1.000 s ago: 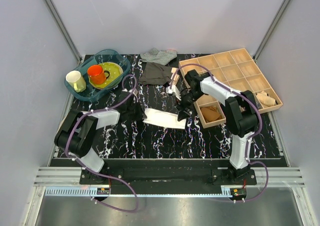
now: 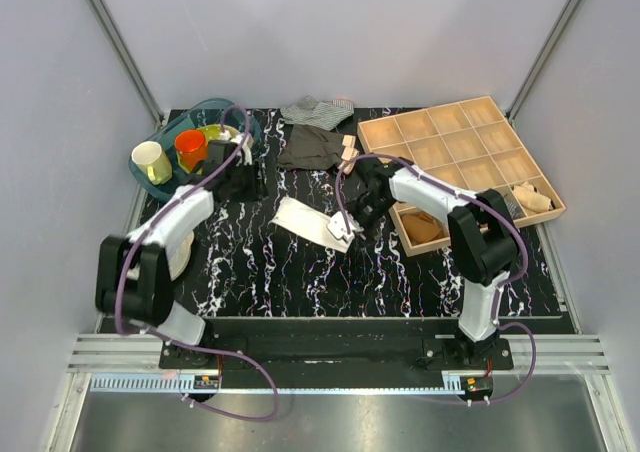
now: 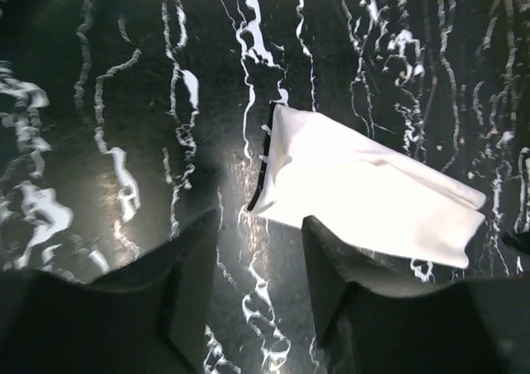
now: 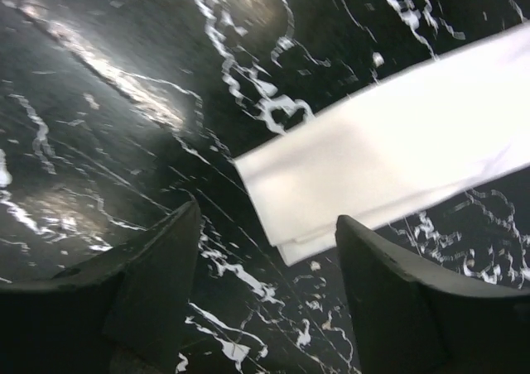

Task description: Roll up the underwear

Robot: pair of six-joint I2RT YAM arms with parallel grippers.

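A pale folded underwear strip (image 2: 304, 220) lies flat on the black marbled table, slanting from upper left to lower right. Its left end, with a dark edge, shows on the table in the left wrist view. My left gripper (image 2: 252, 194) is part open, up and left of that end, empty and apart from the underwear. Over the underwear's right end stands my right gripper (image 2: 355, 234), also part open. In the right wrist view, the corner of the underwear (image 4: 290, 200) shows between the fingertips.
A wooden compartment box (image 2: 470, 152) at right holds brown cloth (image 2: 422, 227) and beige cloth (image 2: 532, 197). Grey cloth (image 2: 310, 147) lies at the back. A teal basket (image 2: 220, 105) with cups is back left; a white plate (image 2: 182, 257) sits near the left arm. The front table is clear.
The left gripper has swung up and left, off the underwear's left end. The underwear has turned from nearly level to slanted and shifted left. My right gripper has moved over its right end.
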